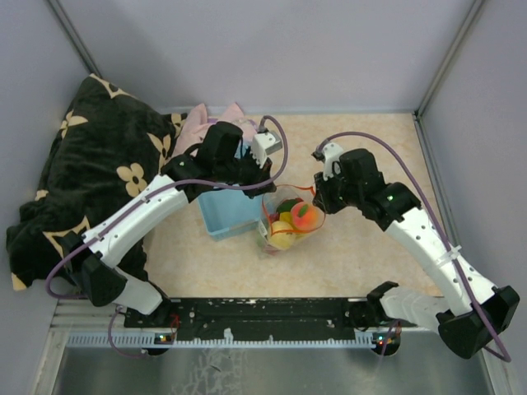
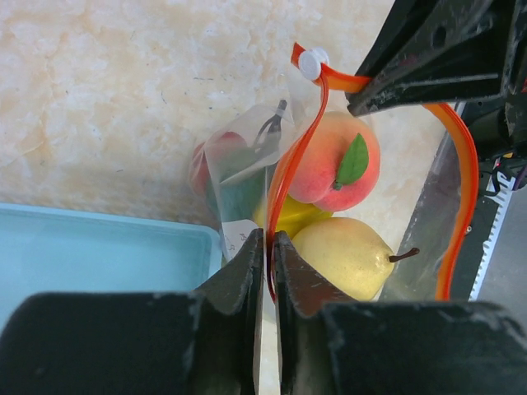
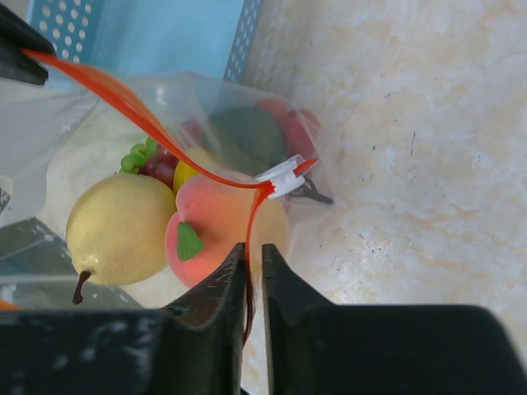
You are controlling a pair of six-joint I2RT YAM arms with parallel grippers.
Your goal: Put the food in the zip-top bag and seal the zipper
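The clear zip bag (image 1: 288, 239) with orange zipper holds a peach (image 1: 303, 216), a pear (image 1: 282, 236), grapes and other fruit. In the left wrist view the peach (image 2: 333, 160) and pear (image 2: 338, 255) sit in the open bag. My left gripper pinches the orange zipper edge at the bag's left side. My right gripper is slightly open round the orange zipper edge on the opposite side, over the peach (image 3: 210, 226); the slider (image 3: 280, 177) is just above it.
A blue bin (image 1: 214, 222) stands left of the bag, a pink cloth (image 1: 198, 123) behind it. A dark flowered blanket (image 1: 90, 156) lies at the far left. The table (image 1: 383, 132) is clear at the back right.
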